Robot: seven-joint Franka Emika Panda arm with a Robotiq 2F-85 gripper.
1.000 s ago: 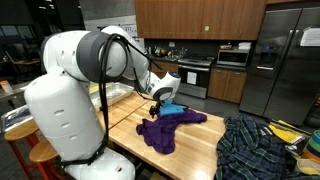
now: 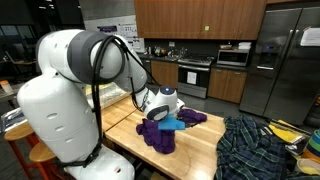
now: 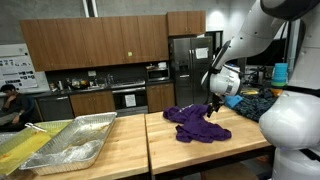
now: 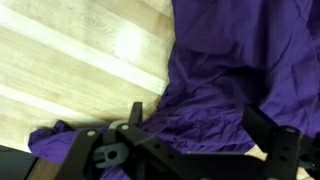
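Observation:
A purple cloth point(image 2: 153, 140) lies crumpled on the wooden table, and in the second exterior view it spreads point(image 3: 203, 130) across the middle of the tabletop. My gripper stands open over the cloth, with nothing held between its fingers. In the wrist view the purple fabric point(image 4: 210, 75) fills the middle and right, and a darker fold runs along the lower left. Bare wood shows at upper left. From outside, the gripper point(image 3: 210, 108) hangs low above the cloth; whether its fingertips touch the fabric I cannot tell.
A dark patterned cloth point(image 2: 250, 150) is heaped at the table's right side, with yellow items point(image 2: 287, 133) beyond it. Foil-like trays point(image 3: 78, 146) stand to the other side. Bare tabletop point(image 2: 205, 145) lies between the purple and dark cloths.
The arm has come lower and nearer to the first exterior camera, shifting slightly left over the purple cloth. The cloth shows no clear movement.

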